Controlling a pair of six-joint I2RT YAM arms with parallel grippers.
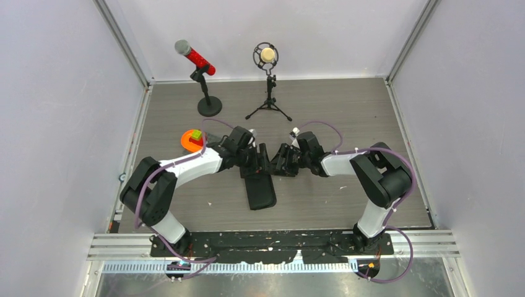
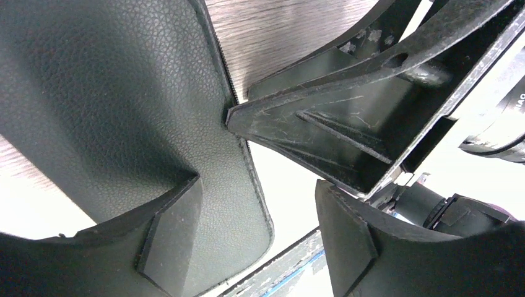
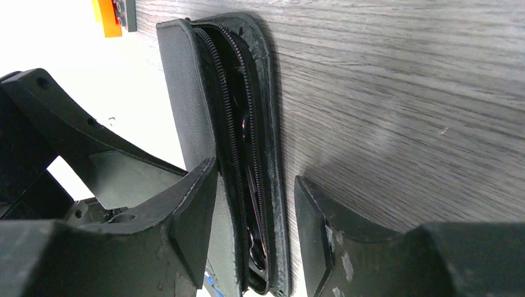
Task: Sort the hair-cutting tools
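A black zippered case (image 1: 260, 193) lies on the table between my arms. Its zip side stands parted in the right wrist view, where the case (image 3: 192, 93) shows shiny metal tool parts (image 3: 251, 179) in the gap; what else is inside is hidden. My left gripper (image 1: 263, 159) is at the case's far part, fingers partly open; in the left wrist view, one finger (image 2: 186, 210) overlaps the leather and the other is past the edge. My right gripper is partly open too, its fingers on either side of the zip edge. Neither visibly clamps the case.
An orange dish (image 1: 190, 142) with coloured pieces sits beyond my left forearm. A red microphone (image 1: 199, 60) and a tripod microphone (image 1: 269, 86) stand at the back. The two grippers are very close together. Table to the right is clear.
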